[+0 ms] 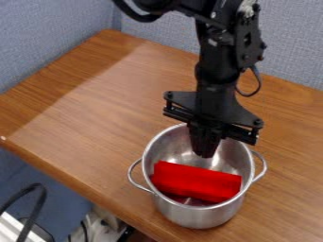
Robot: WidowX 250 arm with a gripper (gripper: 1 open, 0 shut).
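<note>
A red block [195, 181] lies across the inside of a steel pot [199, 214] with two loop handles, at the front right of the wooden table. My black gripper [205, 147] is over the rear part of the pot, shut, its tips just behind and above the red block, with nothing seen between its fingers.
The table [91, 95] is clear to the left and behind the pot. Its front left edge drops to a floor with cables. Padded grey walls [38, 43] stand at the back.
</note>
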